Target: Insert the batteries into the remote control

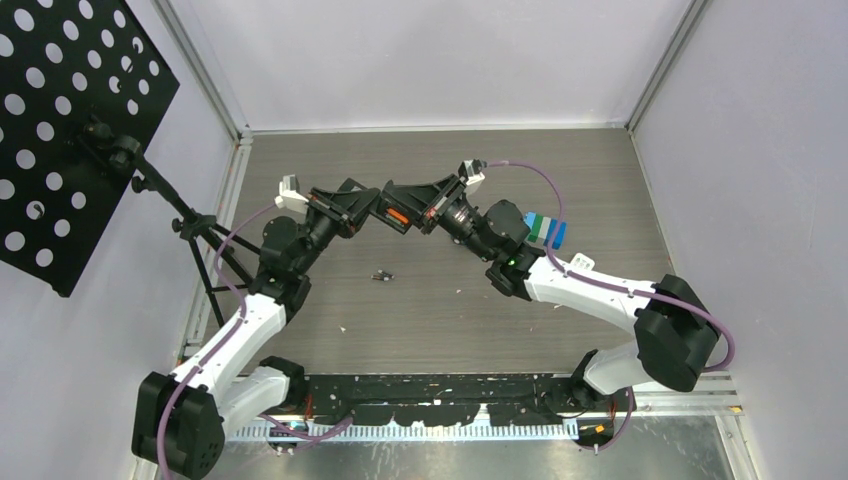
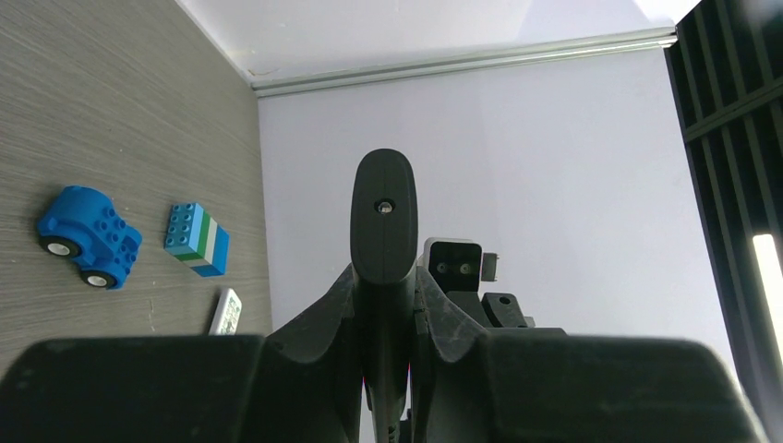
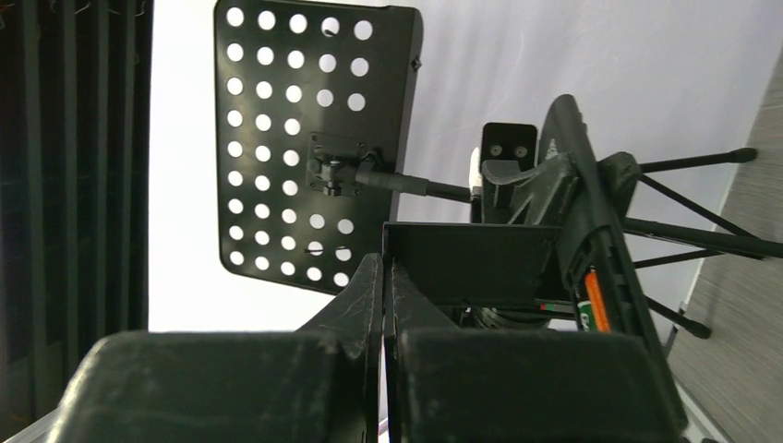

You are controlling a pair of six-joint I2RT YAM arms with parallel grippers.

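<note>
My left gripper is shut on the black remote control (image 2: pixel 384 217), which juts past its fingertips. In the top view the open compartment of the remote shows orange-banded batteries (image 1: pixel 398 216); in the right wrist view orange and green battery sides (image 3: pixel 597 300) show there too. My right gripper is shut, its tips beside the remote control. A flat black panel (image 3: pixel 475 263) stretches from those tips towards the remote. Whether it is pinched between the fingers, I cannot tell.
On the grey floor lie a blue toy car (image 2: pixel 90 235), a blue, green and white block (image 2: pixel 198 238), a white piece (image 2: pixel 226 312) and a small dark object (image 1: pixel 382 275). A tripod (image 1: pixel 190 220) with a perforated black board stands at left. The front floor is mostly clear.
</note>
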